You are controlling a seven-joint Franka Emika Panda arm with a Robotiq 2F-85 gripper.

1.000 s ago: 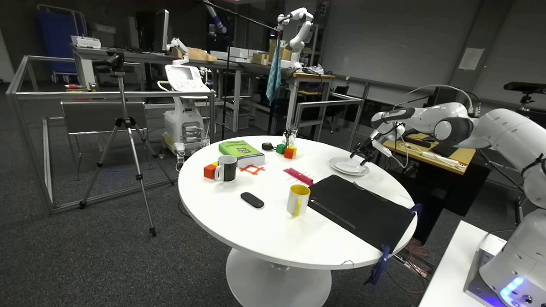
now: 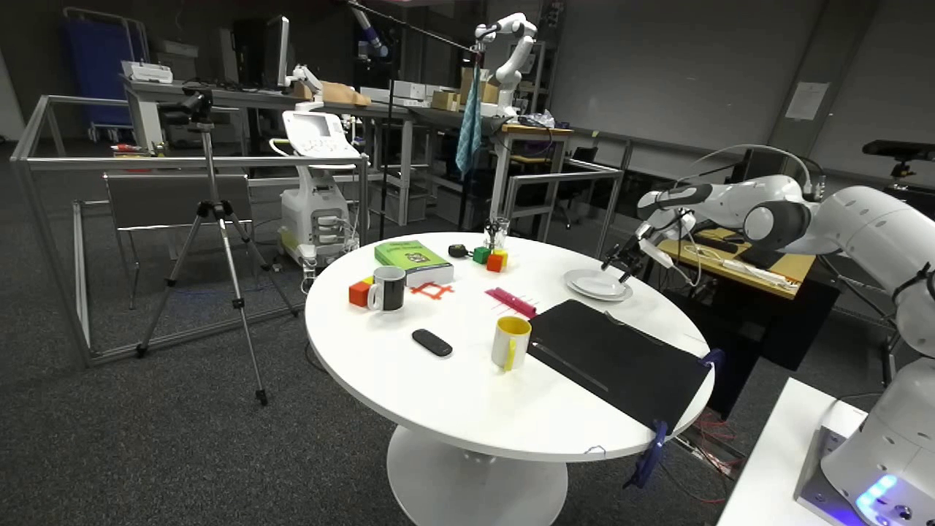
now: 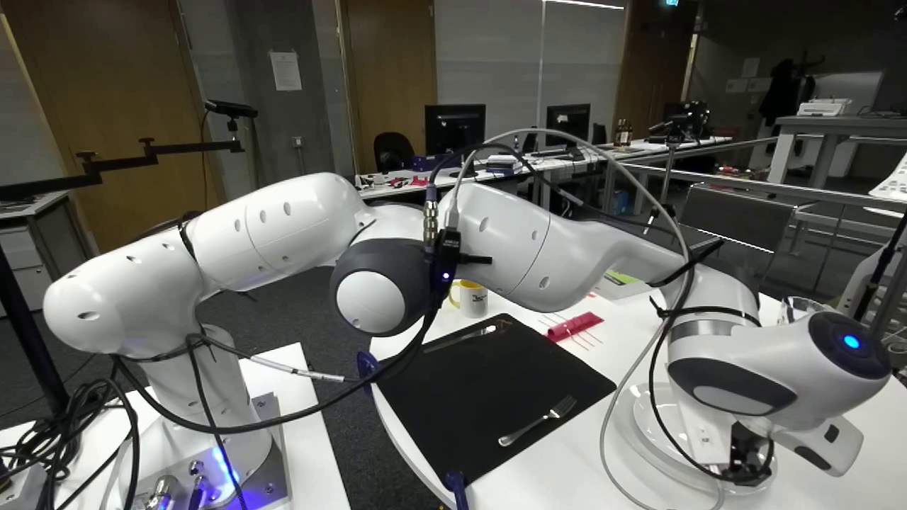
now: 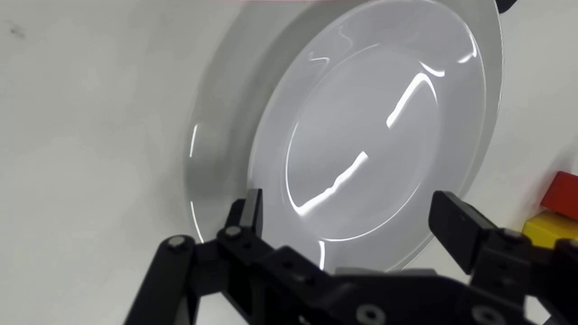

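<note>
Two white plates are stacked on the round table: a smaller plate (image 4: pixel 357 141) rests inside a larger plate (image 4: pixel 216 141). In exterior view 1 the smaller plate (image 2: pixel 600 282) shows near the table's far right side. My gripper is open over the plates' near edge, its fingers wide apart with no object held between them. In the wrist view the left finger (image 4: pixel 252 211) overlaps the smaller plate's rim, while the right finger (image 4: pixel 455 227) appears by the opposite edge. Whether either finger touches a plate, I cannot tell. Exterior view 2 has the gripper partly hidden beneath the hand.
A black mat (image 2: pixel 618 359) with a fork (image 3: pixel 538 421) and a knife (image 3: pixel 459 338) lies beside the plates. Farther off are a yellow-lined mug (image 2: pixel 510 342), a pink roll (image 2: pixel 513 302), coloured blocks (image 2: pixel 495 262), a green book (image 2: pixel 412 258) and a black mug (image 2: pixel 387 289).
My arm's wrist and gripper have shifted very slightly to the right in exterior view 1. The plates and other tabletop objects have not moved.
</note>
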